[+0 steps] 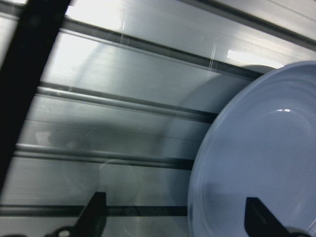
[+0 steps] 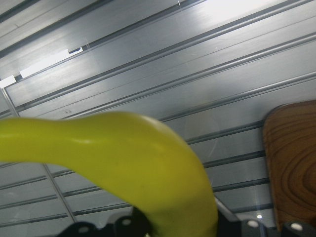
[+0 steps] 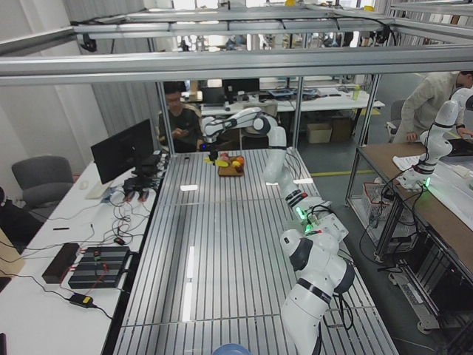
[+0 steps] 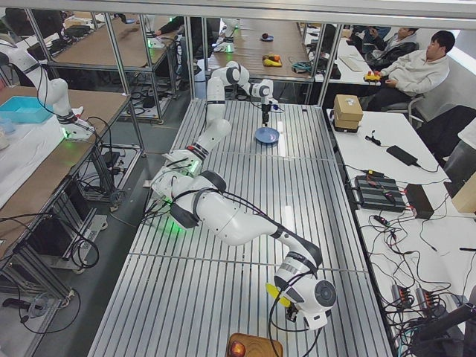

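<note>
A yellow banana (image 2: 123, 148) is held in my right gripper (image 4: 290, 312), shut on it and raised beside a wooden tray (image 4: 256, 346) of colourful fruit at the far end of the slatted table in the camera left view. The tray's corner (image 2: 291, 158) shows right of the banana in the right wrist view. My left gripper is over a blue plate (image 4: 267, 135) at the opposite end; its fingers are apart, open, with the plate's rim below between them.
The slatted table (image 4: 312, 193) is clear between tray and plate. Both arms rise from the side edge. Desks with cables and electronics (image 3: 100, 266) flank the table, and metal frame bars run overhead.
</note>
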